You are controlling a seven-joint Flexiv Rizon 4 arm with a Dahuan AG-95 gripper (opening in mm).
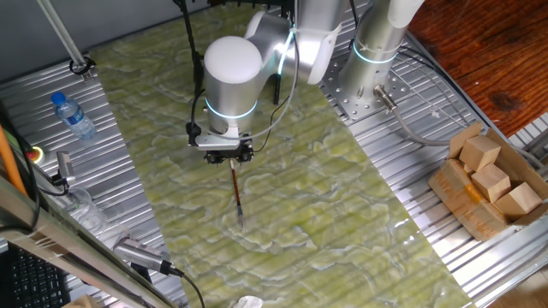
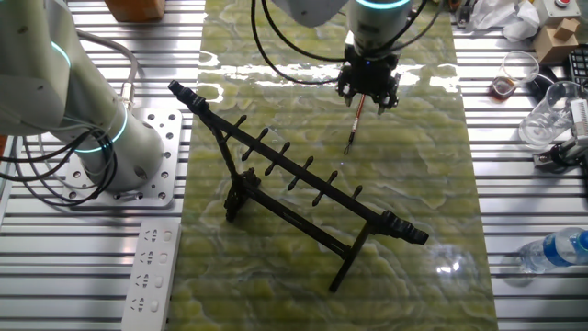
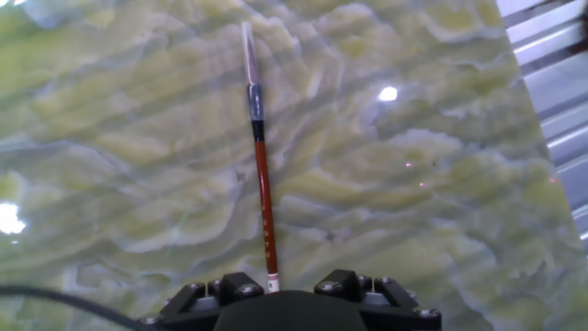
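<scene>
A brush (image 3: 265, 202) with a reddish-brown handle, silver ferrule and pale pointed tip lies on the green marbled mat (image 3: 413, 221). My gripper is above the handle's end, its two black fingers (image 3: 241, 286) spread wide on either side. In the wrist view the very end of the handle is hidden behind the gripper's dark body. From exterior view 1 the brush (image 1: 238, 195) points toward the camera from beneath the gripper (image 1: 229, 156). A black rack (image 2: 294, 170) with a row of pegs stands on the mat in exterior view 2.
A cardboard box (image 1: 467, 201) of wooden blocks sits on the slatted table at right in exterior view 1. Along the left are a water bottle (image 1: 74, 117) and a metal-bodied device (image 1: 141, 255). Around the brush the mat is clear.
</scene>
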